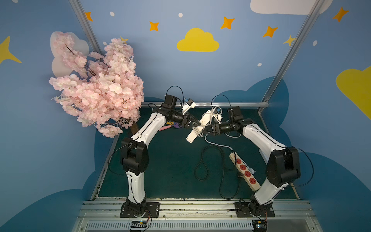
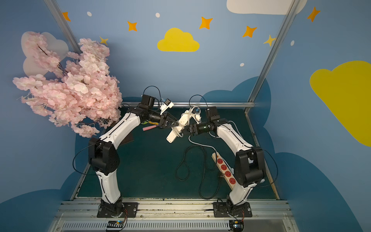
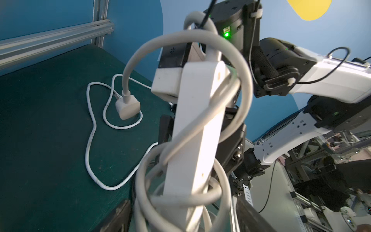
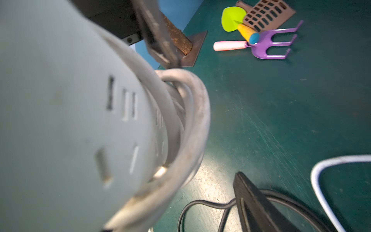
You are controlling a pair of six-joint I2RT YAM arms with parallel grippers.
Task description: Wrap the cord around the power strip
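Observation:
The white power strip (image 1: 190,137) stands tilted between my arms at the back middle of the table, its length running up the left wrist view. Several turns of grey-white cord (image 3: 189,200) circle its lower part there, and looser loops pass over its upper part. A white plug (image 3: 127,107) hangs from one loop. My left gripper (image 1: 196,123) is open, with its blurred fingers (image 3: 250,214) on either side of the wrapped part. Open too, my right gripper (image 1: 207,130) is close beside the strip. One of its fingers (image 4: 251,205) shows; the strip's socket face fills the view's left and hides the other.
A second strip with red sockets (image 1: 245,171) lies at the front right, and a black cable (image 1: 201,164) loops beside it. Toy garden tools (image 4: 268,44) are at the back left, near the pink blossom tree (image 1: 104,85). The front left of the table is clear.

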